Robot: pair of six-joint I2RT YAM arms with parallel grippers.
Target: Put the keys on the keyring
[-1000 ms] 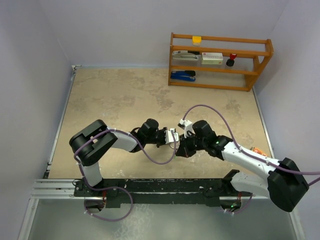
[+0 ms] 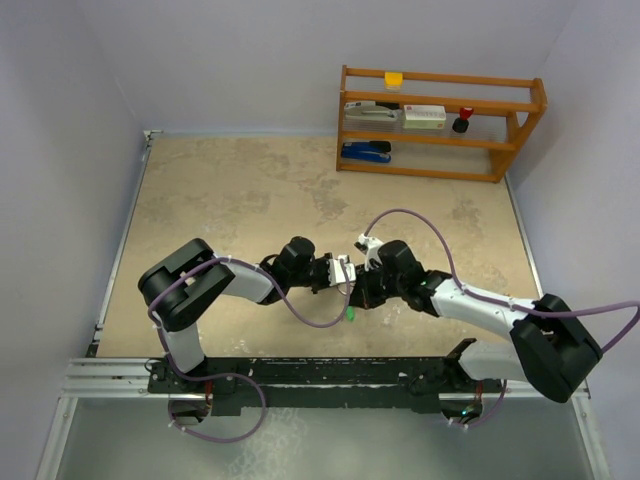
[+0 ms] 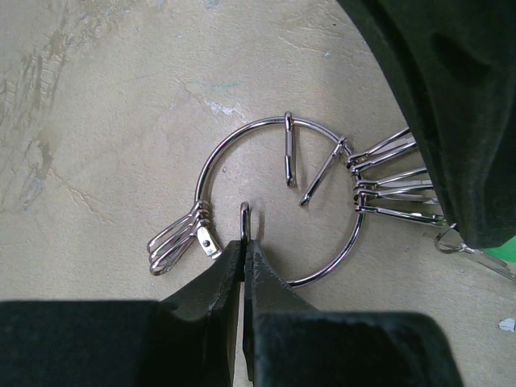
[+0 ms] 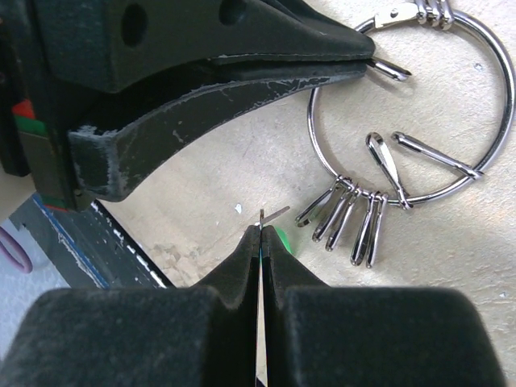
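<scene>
The keyring (image 3: 223, 148) lies on the table as a large silver metal ring, with several narrow wire loops (image 4: 375, 222) hanging around it. At the ring's near edge in the left wrist view, my left gripper is shut on one narrow loop (image 3: 245, 218), whose end sticks out past the fingertips. Outside the ring, my right gripper is shut, with a thin metal tip (image 4: 261, 214) showing between its fingertips. Close by are a green piece (image 4: 284, 239) and a thin metal shaft (image 4: 276, 214); whether they join what the fingers grip is unclear.
A wooden rack (image 2: 440, 105) holding several items stands at the back right. Both arms meet near the table's front middle, very close together. Much of the table (image 2: 240, 180) behind and to the left is bare.
The right arm has swung slightly left, and its forearm now covers an orange patch at the table's right. The green piece shows more clearly. My left arm has hardly moved.
</scene>
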